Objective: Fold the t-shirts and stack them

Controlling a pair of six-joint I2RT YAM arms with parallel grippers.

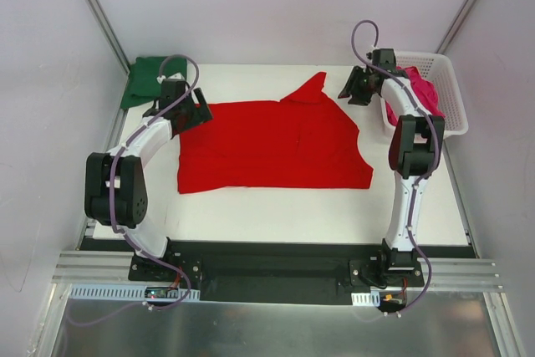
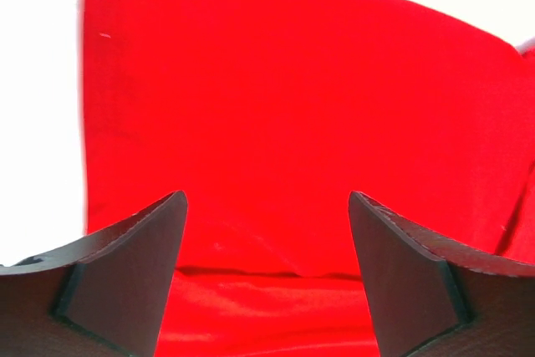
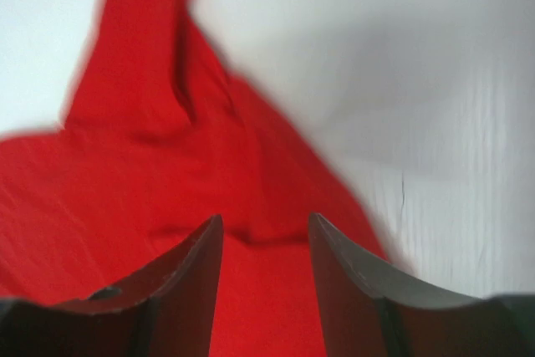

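Observation:
A red t-shirt lies spread across the middle of the table, a flap standing out at its back right. My left gripper is above its left part, fingers apart with nothing between them; the left wrist view shows smooth red cloth beneath. My right gripper is open above the shirt's back-right edge, beside the flap. A folded green t-shirt lies at the back left, partly behind the left arm.
A white basket holding crumpled pink cloth sits at the back right, partly under the right arm. The white table is bare along the front and at the back middle.

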